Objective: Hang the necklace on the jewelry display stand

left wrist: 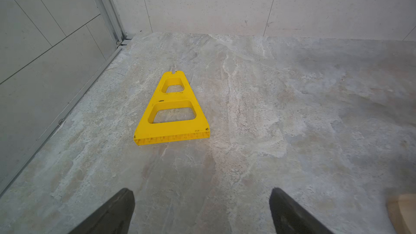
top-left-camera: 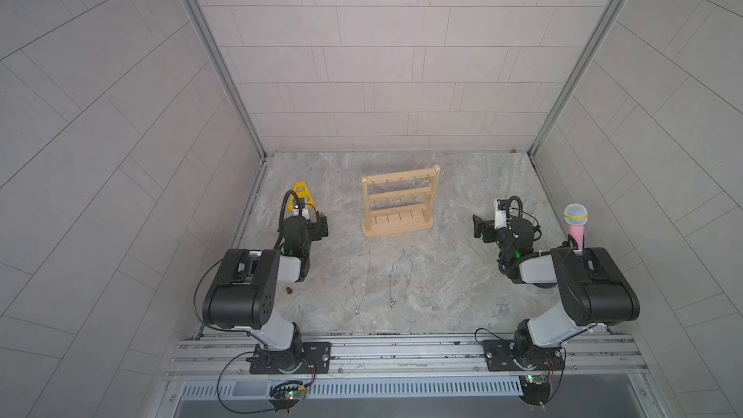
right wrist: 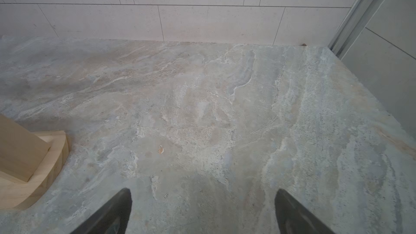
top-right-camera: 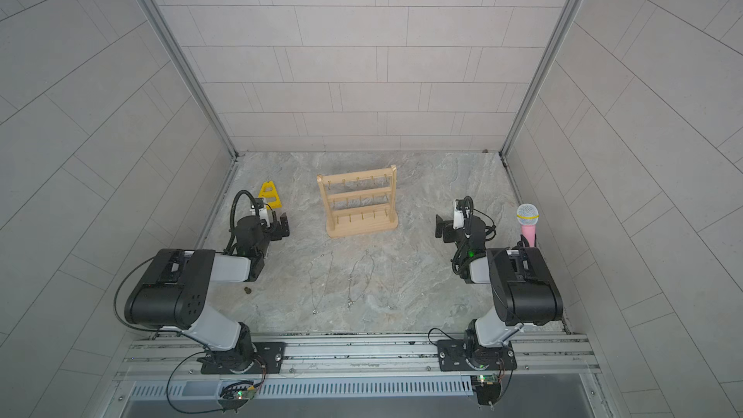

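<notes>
The wooden display stand [top-left-camera: 397, 224] with hooked rails stands at the middle back of the table. Several thin necklaces lie on the marble in front of it, among them a middle one [top-left-camera: 393, 302] and a left one [top-left-camera: 357, 310] with small pendants. My left gripper hangs left of the stand, open and empty, its fingers at the bottom of the left wrist view. My right gripper is right of the stand, likewise open with nothing between its fingers; the stand's base [right wrist: 49, 164] shows at the left of the right wrist view.
A yellow triangular plastic piece [left wrist: 171, 127] lies behind the left arm. A pink microphone [top-left-camera: 576, 228] stands beyond the right arm. Walls close in the back and sides. The marble either side of the stand is clear except for the yellow piece and the pink microphone.
</notes>
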